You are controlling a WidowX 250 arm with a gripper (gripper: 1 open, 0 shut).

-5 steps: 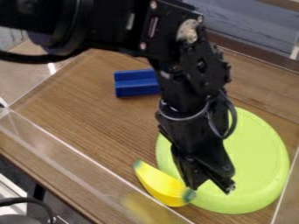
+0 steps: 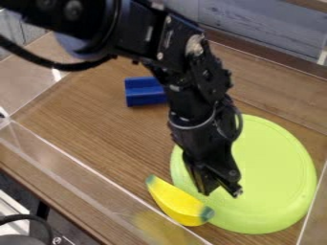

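A black robot arm reaches down from the top left, its gripper (image 2: 215, 182) low over the left part of a light green round plate (image 2: 272, 186). The fingers look closed, with nothing visible between them. A yellow banana (image 2: 179, 203) with greenish tips lies at the plate's lower left edge, just below and left of the fingertips; whether it rests partly on the rim is hard to tell.
A blue block (image 2: 144, 92) sits behind the arm on the wooden table (image 2: 90, 124). The table's left part is clear. A clear edge strip runs along the front left, and a pale wooden wall is at the back.
The gripper has risen slightly and drawn back a little, to the left in view. The banana and plate have not visibly moved.
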